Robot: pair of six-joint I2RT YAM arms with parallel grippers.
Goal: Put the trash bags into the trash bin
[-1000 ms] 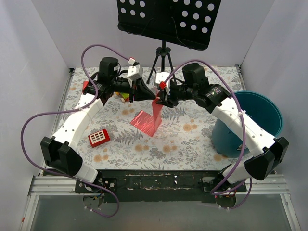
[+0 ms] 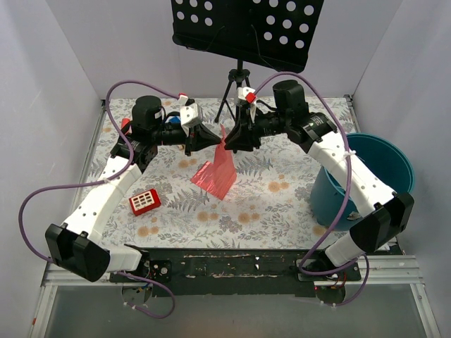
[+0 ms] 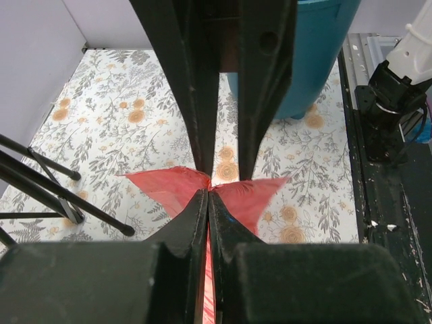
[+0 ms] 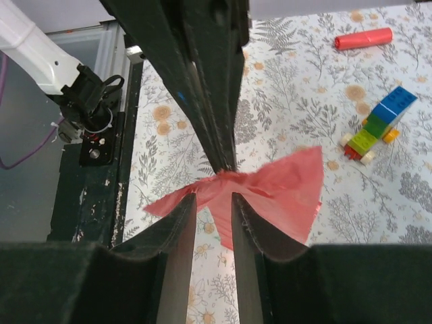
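A thin red trash bag stands up from the patterned tabletop, its lower part spread on the cloth. My left gripper is shut on the bag's top edge, its fingertips together. From the right, my right gripper has come up to the same edge. Its fingers are parted, with red film showing between and beyond them. In the left wrist view, the right gripper's dark fingers come down close to the bag with a gap between them; whether they touch it I cannot tell. The blue-green trash bin stands at the right.
A black music stand rises at the back, its legs near both grippers. A red box with a pale grid lies left of the bag. Toy blocks and a red cylinder sit behind the left arm. The front middle is clear.
The left arm shifted slightly left with the bag held.
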